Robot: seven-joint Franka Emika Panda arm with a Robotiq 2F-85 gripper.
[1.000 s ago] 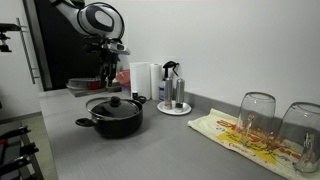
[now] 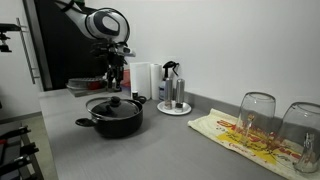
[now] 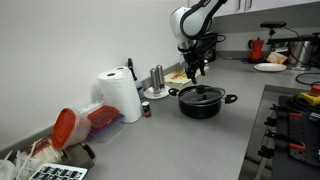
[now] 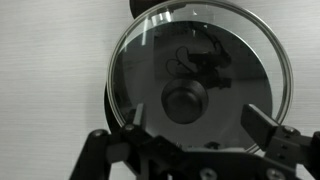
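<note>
A black pot (image 2: 120, 126) (image 3: 201, 110) with side handles stands on the counter, its glass lid (image 4: 235, 60) lying off centre over the top. In the wrist view the lid's round black knob (image 4: 184, 101) shows between the open fingers, nearer the left one, and a little of the dark pot shows past the lid's left edge. My gripper (image 2: 116, 83) (image 3: 196, 77) points down above the lid, apart from the knob and holding nothing.
Behind the pot stand a paper towel roll (image 2: 141, 79), bottles (image 2: 179, 92) and a white plate (image 2: 174, 108). Two upturned glass jars (image 2: 256, 113) rest on a patterned cloth (image 2: 222, 126) at the right. The counter between pot and cloth is clear.
Over the last second my gripper has shifted slightly right and lower in exterior view 1, closer to the lid knob. The pot and lid have stayed put.
</note>
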